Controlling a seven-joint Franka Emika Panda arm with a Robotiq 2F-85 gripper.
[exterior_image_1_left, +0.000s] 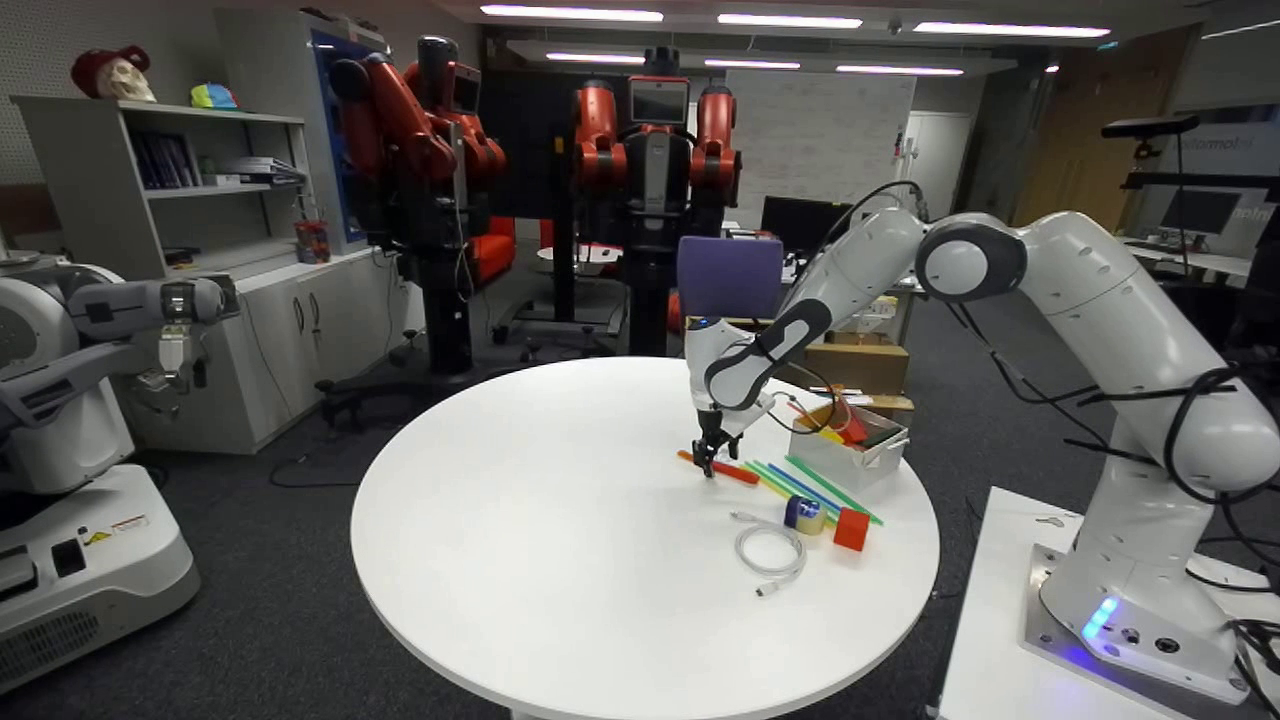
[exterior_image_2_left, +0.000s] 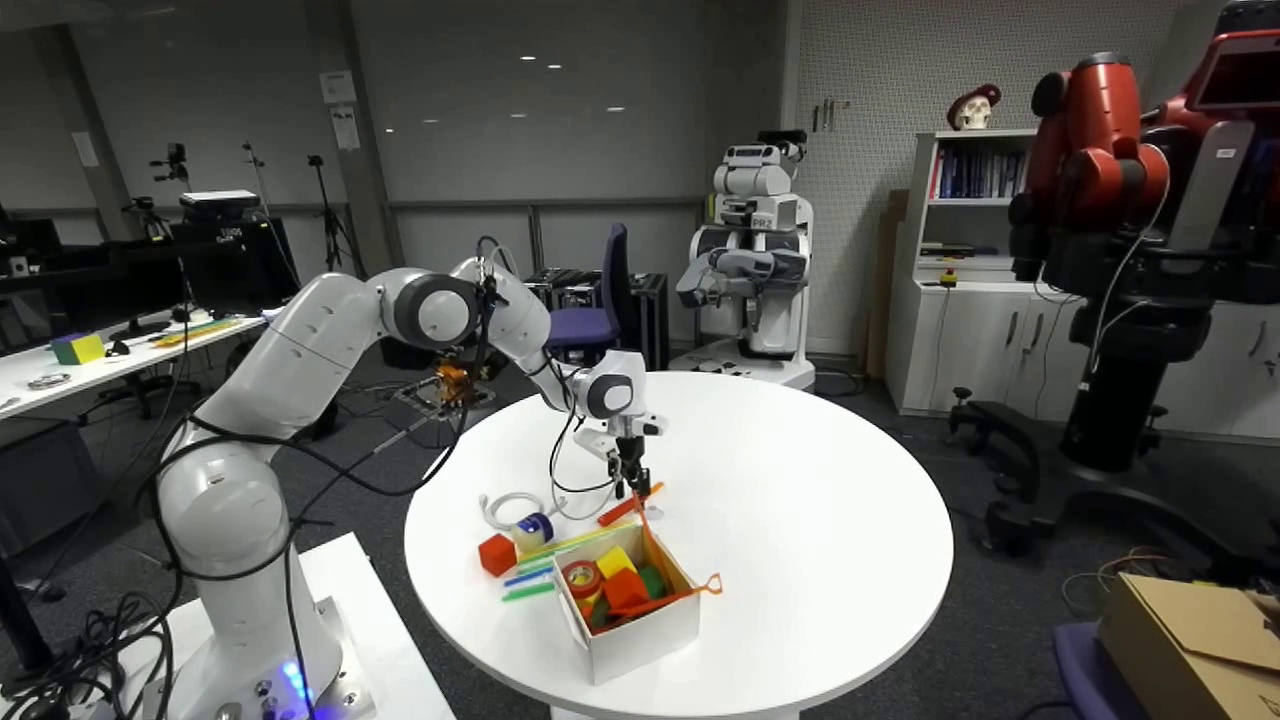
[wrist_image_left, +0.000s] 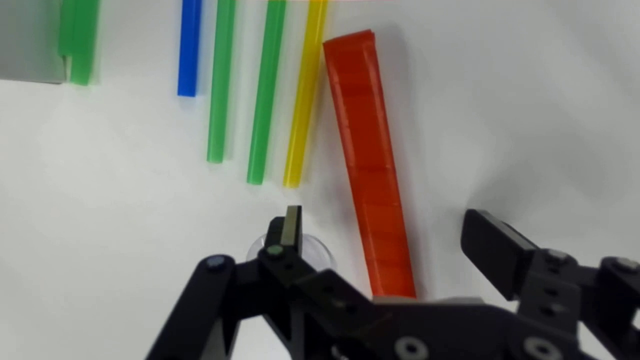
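A flat red strip lies on the white table, with an orange end showing beyond it in exterior view 1. My gripper is low over this strip. In the wrist view the gripper has its fingers apart, one on each side of the strip and with clear gaps to it. Nothing is held between them. The strip's near end is hidden behind the gripper body. A clear round thing sits partly behind the left finger.
Beside the strip lie yellow, green and blue sticks. Close by are a white box of mixed items, a red cube, a blue-and-yellow tape roll and a coiled white cable. The table's far side from the arm is bare.
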